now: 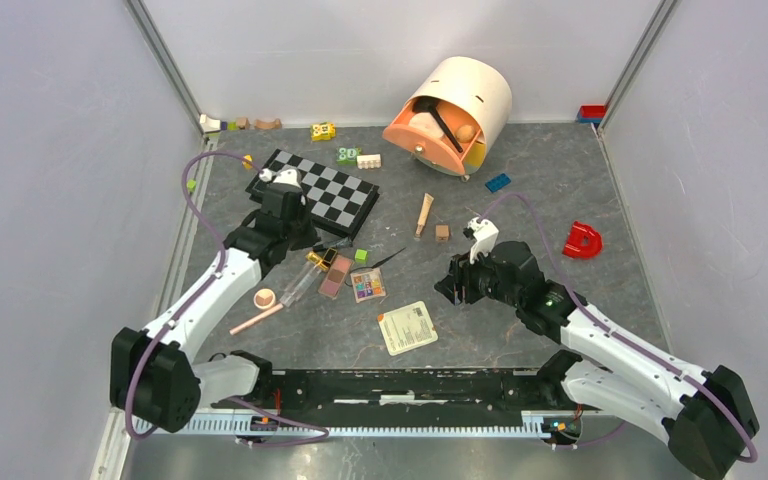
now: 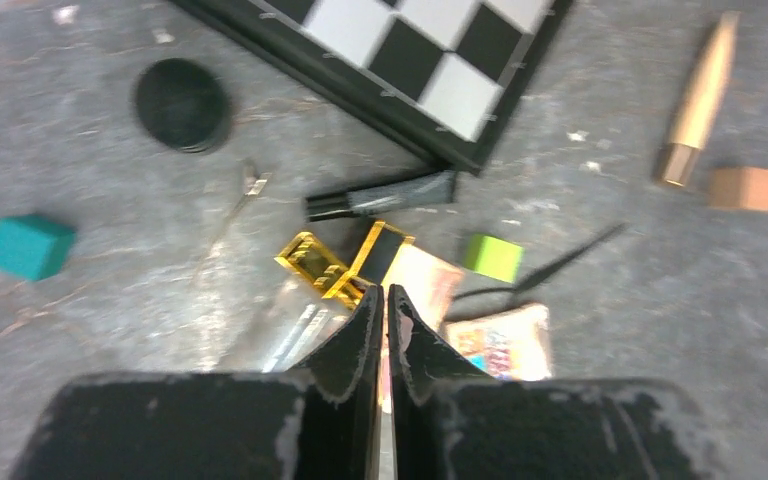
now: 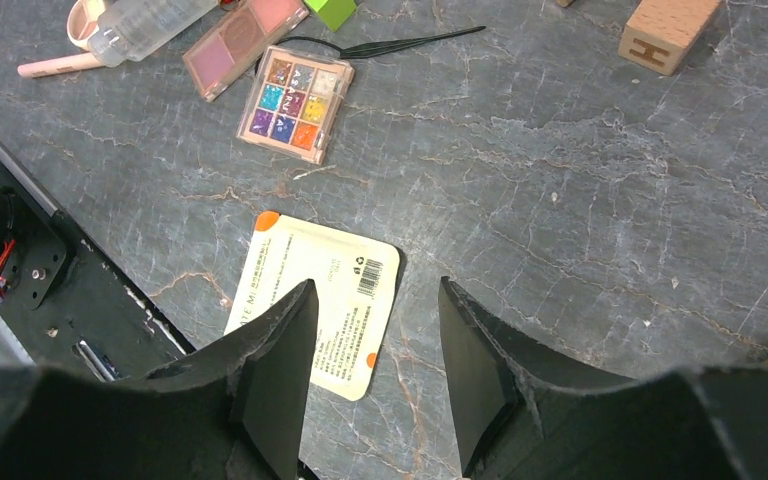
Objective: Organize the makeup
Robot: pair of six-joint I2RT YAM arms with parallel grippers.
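Observation:
In the left wrist view, my left gripper points down with only a narrow gap between its fingers and nothing held there. Beneath it lie gold-capped items, a clear tube, a blush palette, and a colourful eyeshadow palette. A black-capped tube rests by the chessboard corner; a thin, blurred stick lies to its left. My right gripper is open and empty above the cream card. The round makeup case stands open at the back, a black brush inside.
A chessboard lies beyond the left gripper. A tan tube, a wooden block, a green cube and a red letter-shaped toy lie around. A wooden block and a tan tube lie between the right gripper and the case.

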